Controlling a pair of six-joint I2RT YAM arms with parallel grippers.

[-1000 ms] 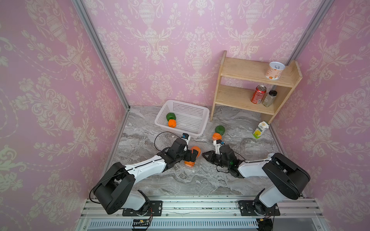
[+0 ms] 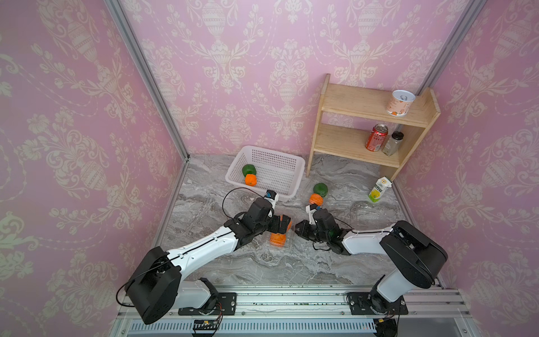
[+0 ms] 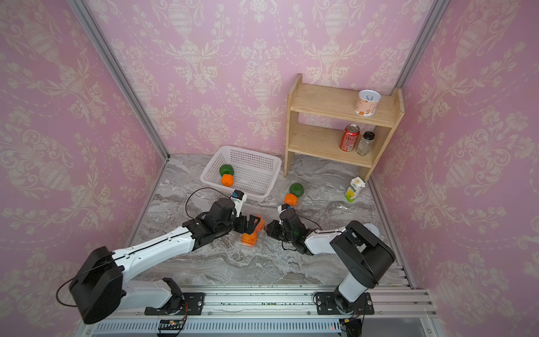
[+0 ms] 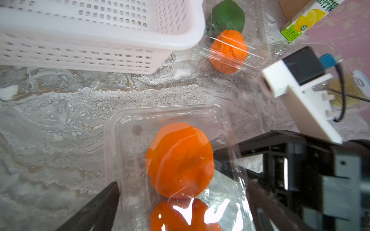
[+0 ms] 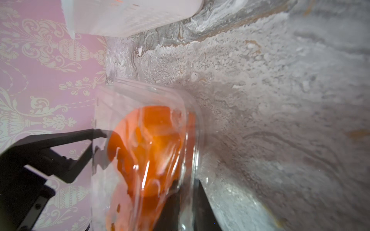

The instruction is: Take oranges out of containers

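A clear plastic container holds two oranges on the table. My left gripper hangs over it, open, its blurred fingers either side in the left wrist view. My right gripper is at the container's right side; in the right wrist view its fingers straddle the near wall, and I cannot tell if they grip it. A second clear container holds an orange and a green fruit. The white basket holds an orange and a green fruit.
A wooden shelf with a tin, a can and a jar stands back right. A juice carton and another clear container lie at the right. The table's left part and front strip are mostly clear.
My left gripper has lifted slightly and the left arm shifted, showing more of the oranges beneath it. My right gripper has moved slightly, staying at the container's side.
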